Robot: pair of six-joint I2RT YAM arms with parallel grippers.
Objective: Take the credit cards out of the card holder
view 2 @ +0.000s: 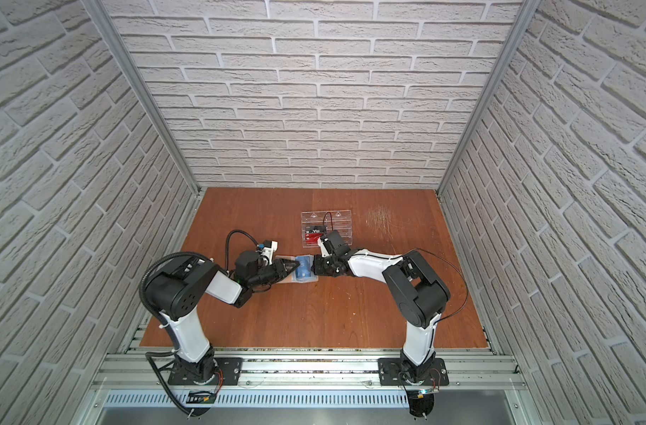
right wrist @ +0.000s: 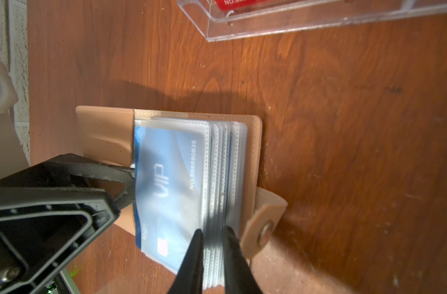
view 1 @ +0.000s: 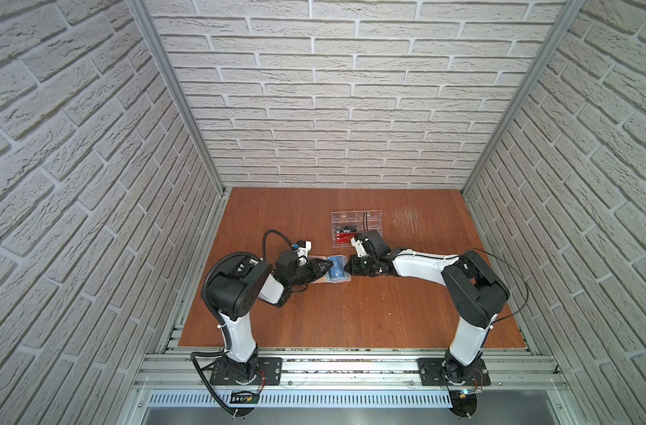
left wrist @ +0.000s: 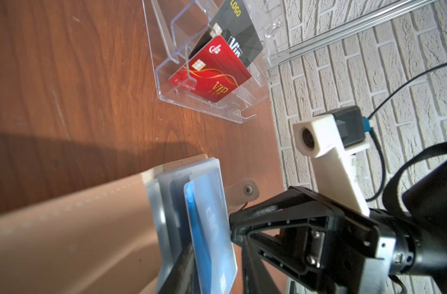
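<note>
The tan card holder (right wrist: 105, 129) lies spread on the table with its clear sleeves (right wrist: 218, 161) raised in a stack. In the front sleeve is a blue VIP card (right wrist: 169, 181), its blue edge showing at the sleeve's left side. My right gripper is shut on the sleeves' outer edges; how many layers it pinches cannot be told. Opposite, my left gripper stands open, its blurred fingers (left wrist: 183, 274) on both sides of the blue card (left wrist: 201, 230). Whether they touch it is unclear.
Behind the holder stands a clear acrylic rack (view 1: 371, 221) holding a red VIP card (left wrist: 211, 68) and a black card (left wrist: 243, 31). A snap strap (right wrist: 265, 227) sticks out beside the sleeves. Open table (view 1: 337, 315) lies in front.
</note>
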